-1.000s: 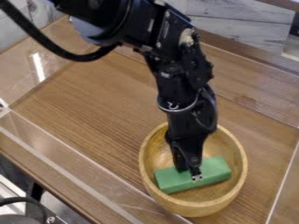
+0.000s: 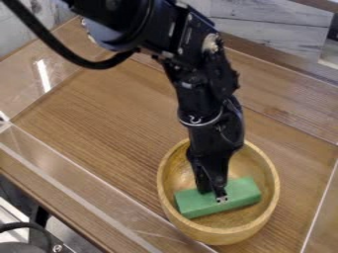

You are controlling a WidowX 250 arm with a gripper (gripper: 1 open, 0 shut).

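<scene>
A round wooden bowl (image 2: pixel 248 223) sits at the lower right of the table, with a green rectangular block (image 2: pixel 199 203) lying inside it. My black gripper (image 2: pixel 219 194) reaches down into the bowl from above, its fingertips at the top of the green block. The gripper looks narrow; whether it holds any part of the block is hard to make out.
The wooden table (image 2: pixel 93 128) is bare to the left of and behind the bowl. A pale plank wall (image 2: pixel 278 30) runs along the back. Black cables hang at the lower left edge.
</scene>
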